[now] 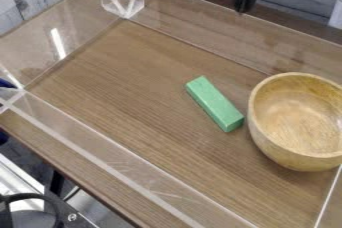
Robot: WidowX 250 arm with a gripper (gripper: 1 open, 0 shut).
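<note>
My gripper (245,2) is at the top edge, right of centre, a dark shape mostly cut off by the frame; whether it is open or shut is hard to make out. A green block (214,103) lies on the wooden surface, just left of a large pale wooden bowl (294,132) at the right.
The wooden tray floor (114,92) is clear across the left and middle. Clear plastic corner pieces show at the top left and along the left edge. A dark cable or fitting (34,212) sits outside at the bottom left.
</note>
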